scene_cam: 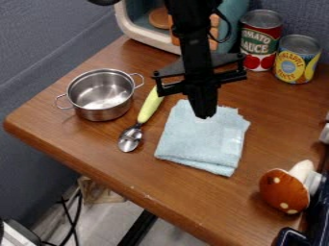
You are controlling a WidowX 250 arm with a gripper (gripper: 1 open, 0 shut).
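Observation:
The black gripper (pixel 202 96) hangs over the back part of a folded light blue cloth (pixel 199 144); whether its fingers are open or shut is unclear. Left of the cloth lies a spoon (pixel 131 137) with a yellow item (pixel 150 104), perhaps its handle, pointing back.
A steel pot (pixel 100 94) sits at left on the wooden table (pixel 115 183). A tomato sauce can (pixel 259 43), a yellow can (pixel 297 62) and a white-orange toy appliance (pixel 141 24) stand at the back. A mushroom-like object (pixel 286 192) lies at right front.

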